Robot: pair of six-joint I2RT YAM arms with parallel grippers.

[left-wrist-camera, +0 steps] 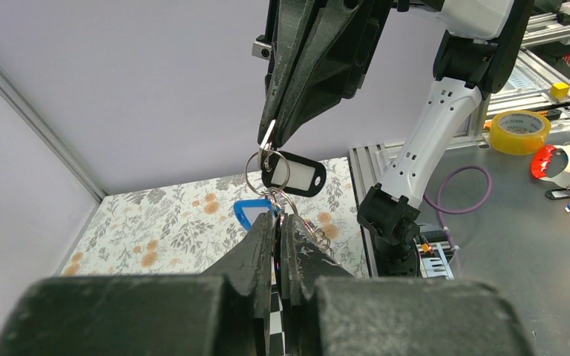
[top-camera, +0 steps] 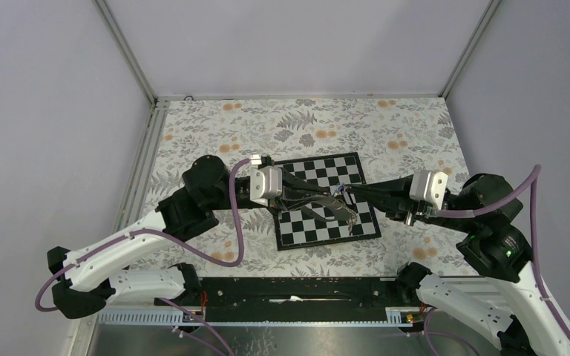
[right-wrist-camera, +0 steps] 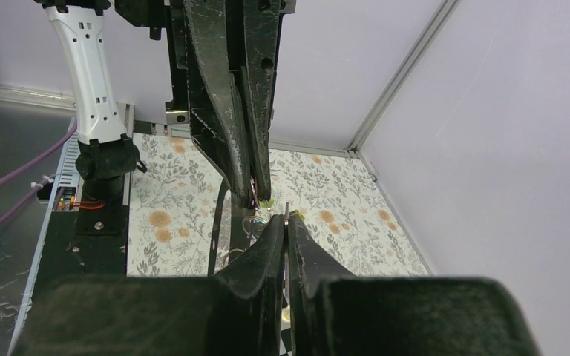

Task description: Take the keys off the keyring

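The keyring point(left-wrist-camera: 248, 175) is stretched between my two grippers, a thin silver ring with a black tag point(left-wrist-camera: 294, 173) and a blue-framed tag point(left-wrist-camera: 243, 211) hanging around it. My left gripper is shut on the linked metal rings below it. Opposite, my right gripper is shut on a thin silver piece point(left-wrist-camera: 268, 134), which looks like a key and meets the ring. Seen from the top, the two sets of fingertips nearly touch, and a small metal chain point(top-camera: 352, 219) dangles just beside them. Other keys cannot be made out.
Beneath the grippers lies a black-and-white checkered board point(top-camera: 316, 236) on the patterned tabletop point(top-camera: 230, 133). The table also holds a yellow-green object, partly hidden behind my left gripper. In the left wrist view, a roll of yellow tape point(left-wrist-camera: 519, 132) and other small items lie off to the right.
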